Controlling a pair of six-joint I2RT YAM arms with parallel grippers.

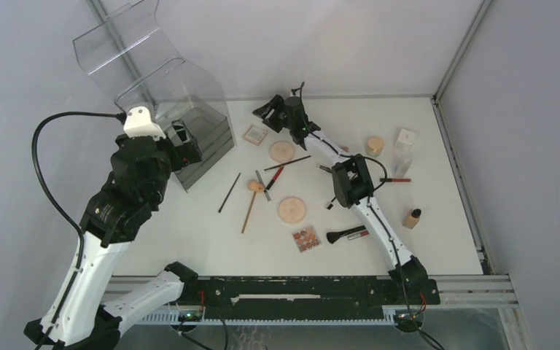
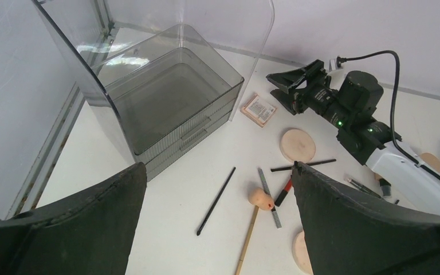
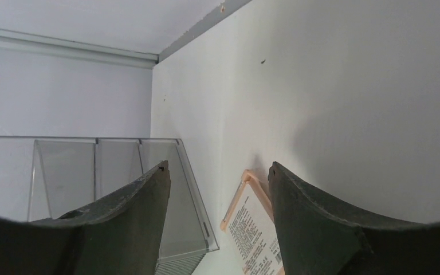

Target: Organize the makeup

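Observation:
A clear acrylic organizer (image 2: 177, 97) with an open lid and drawers stands at the back left. My left gripper hangs over the table's left part, open and empty. My right gripper is open at the back, just beside a small square compact (image 3: 252, 229) lying near the organizer. Brushes, pencils and a sponge-topped stick (image 2: 261, 199) lie mid-table, with round pink compacts (image 1: 292, 210) and an eyeshadow palette (image 1: 306, 238).
On the right stand a jar (image 1: 374, 146), a clear bottle (image 1: 402, 160), a white box (image 1: 406, 137) and a foundation bottle (image 1: 411, 219). A large brush (image 1: 346, 233) lies near the front. The front left is clear.

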